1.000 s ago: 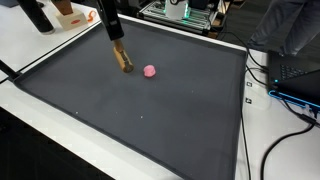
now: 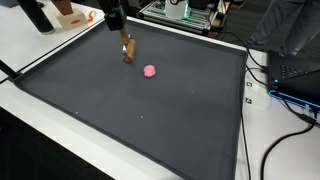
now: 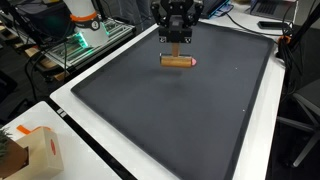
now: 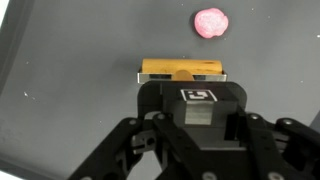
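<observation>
A T-shaped wooden tool (image 3: 179, 61) with an orange-brown crossbar hangs from my gripper (image 3: 175, 38), which is shut on its upright stem. From the wrist camera, the crossbar (image 4: 182, 67) has a silvery edge and lies just beyond the gripper. The crossbar appears low over the dark board; whether it touches the surface I cannot tell. A small pink lump (image 2: 149, 71) rests on the board apart from the tool. In exterior view 2 the crossbar partly hides this lump (image 3: 194, 62).
The dark grey board (image 2: 165, 115) is bare across its front and right. Past its far edge stands an orange-and-white device (image 3: 87, 24). A laptop (image 2: 293, 80) and cables lie off to the right in exterior view 1.
With the tool in its grasp, my gripper has shifted slightly right and away in exterior view 1. The tool's slant has changed. The pink lump has stayed put.
</observation>
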